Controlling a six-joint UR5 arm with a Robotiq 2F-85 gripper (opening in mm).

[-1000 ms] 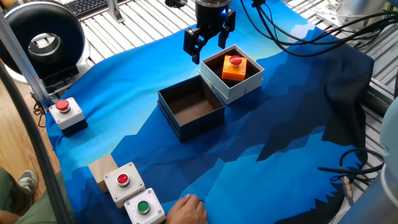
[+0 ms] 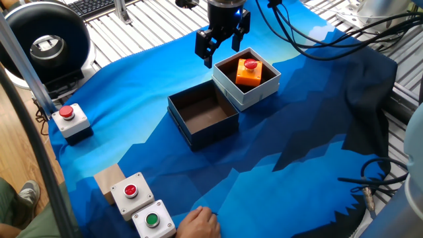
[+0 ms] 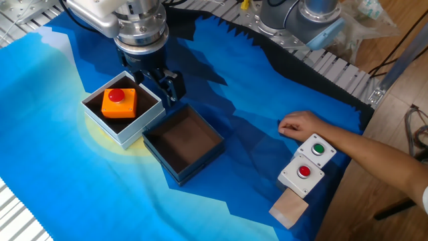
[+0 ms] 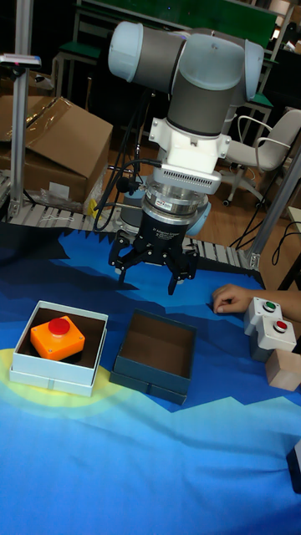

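Observation:
An orange block with a red push button (image 2: 249, 73) sits inside the light grey-blue box (image 2: 246, 100); it looks tilted in the third exterior view. Right beside that box stands a dark box (image 2: 215, 131), empty, with a brown inside. My gripper (image 4: 147, 283) hangs above the cloth with its two fingers spread wide and nothing between them. In the first exterior view the gripper (image 2: 223, 56) appears near the back corner of the light box, higher than the rims. It touches neither box as far as I can see.
A person's hand (image 3: 300, 125) rests on the cloth by the green-button box (image 3: 315, 149), the red-button box (image 3: 301, 175) and a wooden block (image 3: 289, 208). Another red-button box (image 2: 70, 121) stands at the cloth's left edge. Cables (image 2: 317, 49) hang beside the arm. Much of the blue cloth is free.

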